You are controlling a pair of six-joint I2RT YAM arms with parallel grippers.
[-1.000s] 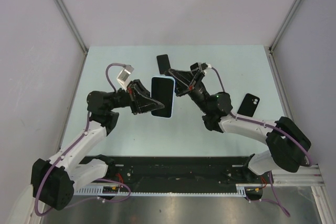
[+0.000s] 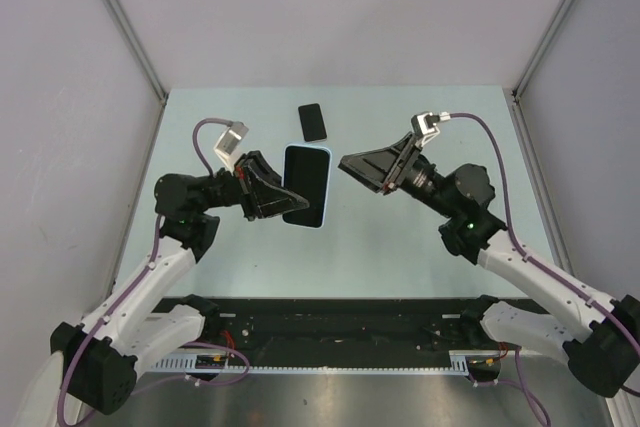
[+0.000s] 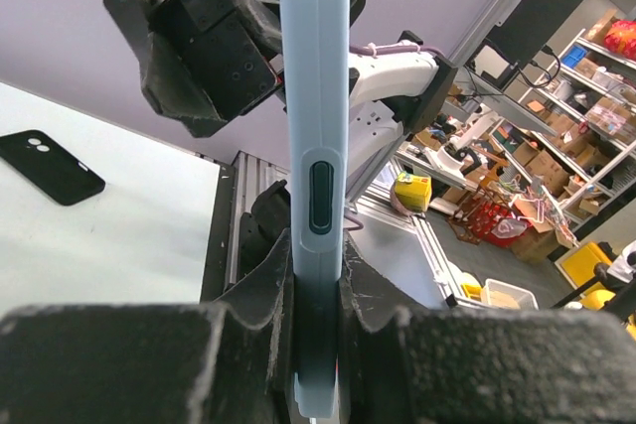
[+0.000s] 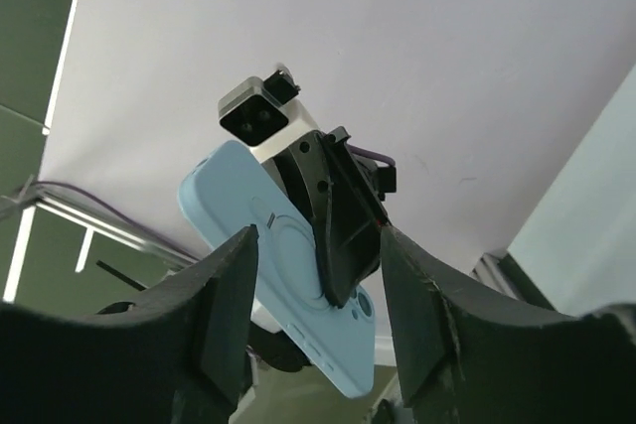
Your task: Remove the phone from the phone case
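The phone [image 2: 306,185] faces the ceiling camera with its dark screen, framed by a pale blue case [image 2: 328,187]. My left gripper [image 2: 296,205] is shut on the cased phone along one long side, holding it above the table. Edge-on, the blue case [image 3: 316,96] rises between the left fingers, its side button cutout showing. Right of the phone, my right gripper [image 2: 350,173] stands open and apart from it. Between and beyond the right fingers, the back of the blue case [image 4: 283,260] shows with its ring and camera holes.
A dark flat rectangle [image 2: 312,122] lies on the white table [image 2: 240,257] behind the phone. In the left wrist view a black case with camera holes [image 3: 50,166] lies on the table. The front middle of the table is clear.
My right gripper has drawn back to the right, away from the phone's edge. Its arm now covers the black case on the right. The left gripper and cased phone have shifted slightly left.
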